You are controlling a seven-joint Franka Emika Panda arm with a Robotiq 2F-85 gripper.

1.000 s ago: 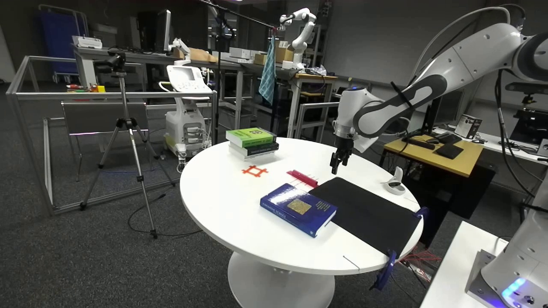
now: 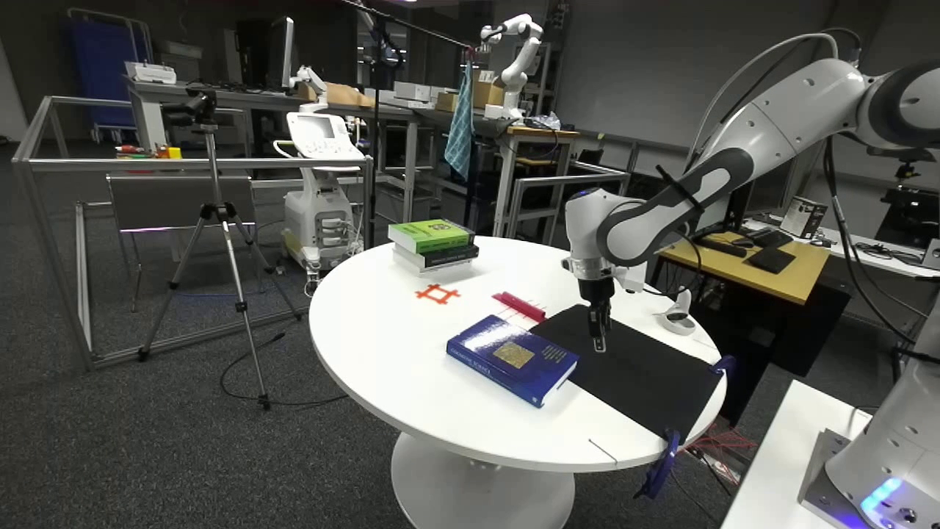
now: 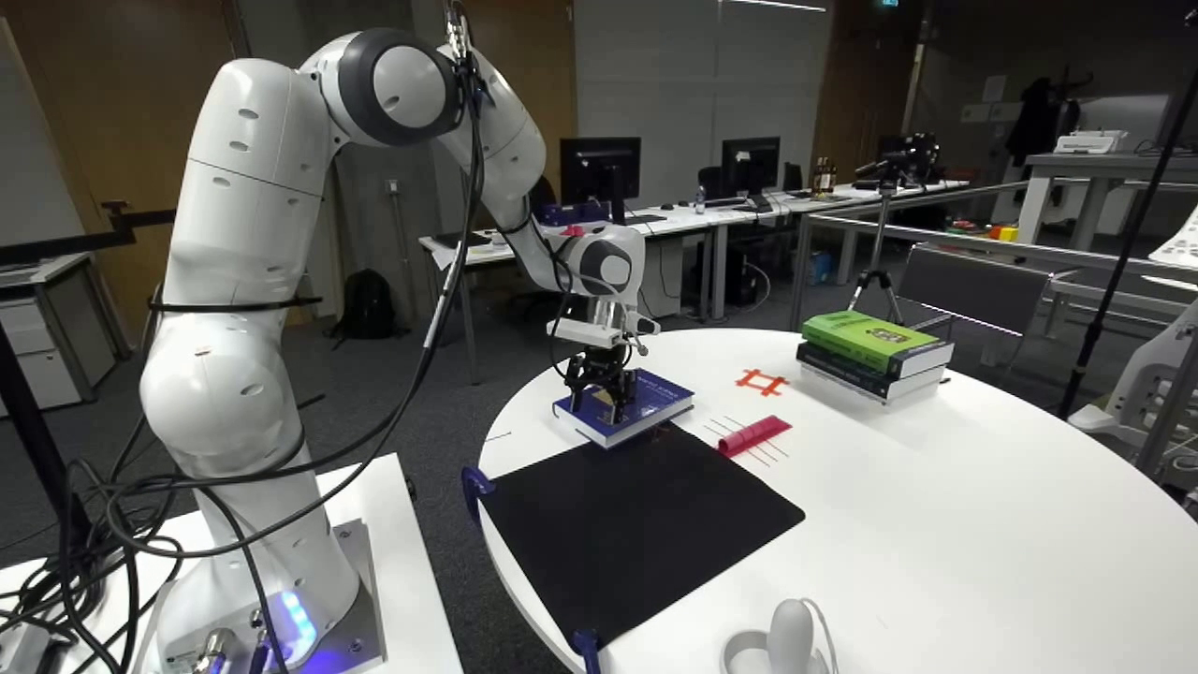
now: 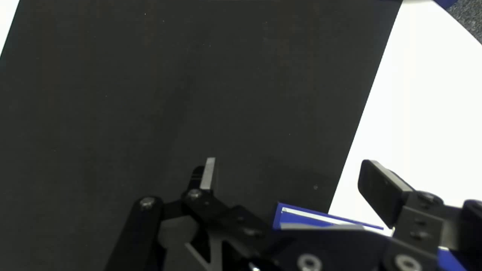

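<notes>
A thick blue book (image 2: 513, 357) with a gold square on its cover lies flat on the round table, partly over the black mat's edge. My gripper (image 2: 599, 342) points down above the black mat (image 2: 648, 366), beside the book. In exterior view 2 the gripper (image 3: 598, 406) overlaps the book (image 3: 663, 393). From the wrist, the gripper stands open, its fingers wide apart. Only a corner of the blue book (image 4: 307, 217) shows between and below them; the gripper body hides the rest. No object is held.
A stack of books, green on top (image 3: 870, 341), stands at the far side. Close to the blue book lie a red strip (image 3: 754, 434) and an orange tape square (image 3: 763, 382). A white controller (image 2: 678, 314) rests near the edge. Blue clamps (image 2: 662, 463) grip the mat's corners.
My gripper has come down towards the table and its wrist has turned to point more steeply downward. The blue book and the other table items stay where they were.
</notes>
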